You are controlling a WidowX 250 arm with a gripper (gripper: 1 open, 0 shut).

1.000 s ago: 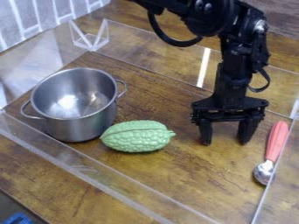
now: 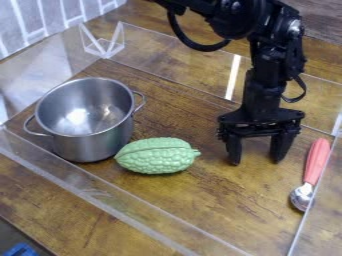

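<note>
My black gripper (image 2: 258, 146) hangs low over the wooden board at centre right, fingers pointing down with a gap between them and nothing visible in it. To its left lies a green bumpy bitter melon (image 2: 156, 154). A steel pot (image 2: 86, 117) with two handles stands at the left, empty. An ice-cream scoop (image 2: 314, 168) with a pink handle lies at the right, its metal head toward the front.
Clear plastic barriers border the wooden surface (image 2: 174, 210) at left, front and right. A white tape strip (image 2: 234, 76) lies behind the gripper. The middle front of the board is bare.
</note>
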